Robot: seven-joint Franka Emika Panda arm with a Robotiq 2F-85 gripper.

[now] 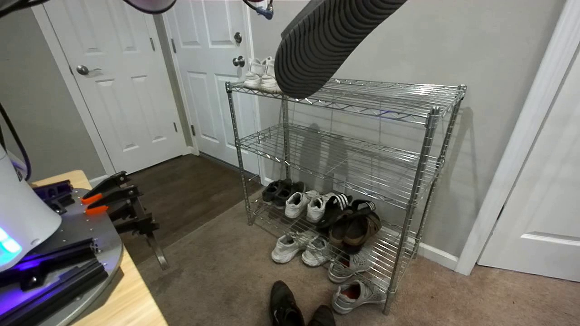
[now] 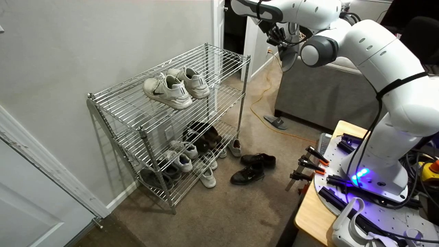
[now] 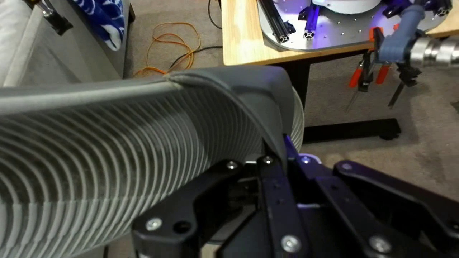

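A dark grey slide sandal [image 1: 329,46] with a wavy ribbed sole hangs at the top of the first exterior view, covering part of the white sneakers [image 1: 262,73]. Filling much of the wrist view's left side is that sandal's ribbed sole [image 3: 142,142]. My gripper is shut on the sandal's edge. From the second exterior view, the gripper [image 2: 280,41] and sandal [image 2: 288,55] appear high up, well to the right of the wire rack [image 2: 119,119]. A similar slide [image 2: 276,122] lies on the floor by the couch.
White sneakers [image 2: 166,91] occupy part of the rack's top shelf; bare wire lies on either side. The middle shelf is empty, and several shoes crowd the bottom. Black shoes [image 2: 249,171] rest on the carpet. Clamps [image 1: 128,209] jut from the table edge.
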